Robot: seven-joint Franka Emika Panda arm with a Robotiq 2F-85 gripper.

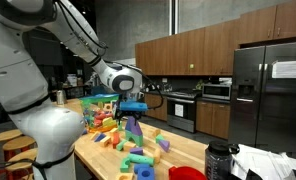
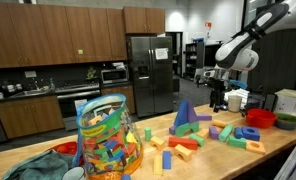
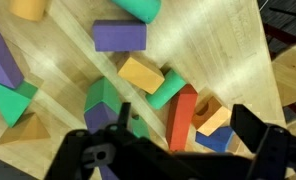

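Note:
My gripper is open above a wooden table of loose blocks, with its fingers (image 3: 106,143) spread wide in the wrist view. Beneath and ahead of it lie a red block (image 3: 181,120), a small green block (image 3: 166,90), an orange block (image 3: 141,73), a notched orange block (image 3: 211,116) and a blue block (image 3: 215,139). A purple block (image 3: 120,36) and a green cylinder (image 3: 139,8) are farther up. Nothing shows held. From the side, the gripper (image 2: 216,98) hangs above the tabletop, near a tall purple block (image 2: 183,114).
A clear container of colourful blocks (image 2: 110,143) stands at the table's near left. A black canister (image 1: 219,160) and white cloth (image 1: 261,163) are at the right of exterior view 1. Green and red bowls (image 2: 287,121) sit beside the arm. Bare wood shows between the blocks.

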